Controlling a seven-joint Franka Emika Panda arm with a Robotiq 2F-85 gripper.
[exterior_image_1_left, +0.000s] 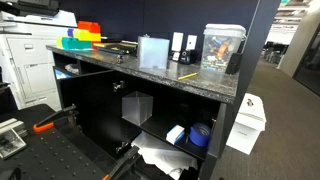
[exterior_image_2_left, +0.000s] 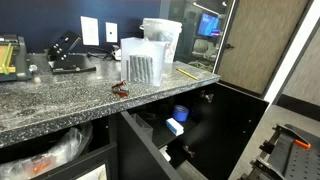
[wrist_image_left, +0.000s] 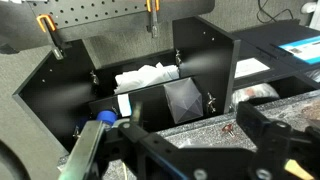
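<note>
In the wrist view my gripper is above the counter edge and the cabinet, its dark fingers spread wide apart with nothing visible between them. Below, the black cabinet stands open. Inside it are a translucent grey box, a blue roll, a small white-and-blue box and crumpled white material. On the speckled counter stands a frosted container, with a lidded clear bin farther along. I cannot clearly make out the gripper in either exterior view.
Colourful blocks sit at the counter's far left end. A small reddish-brown object and a yellow pencil lie on the counter. The cabinet doors jut outward. A perforated table with orange-handled clamps faces the cabinet.
</note>
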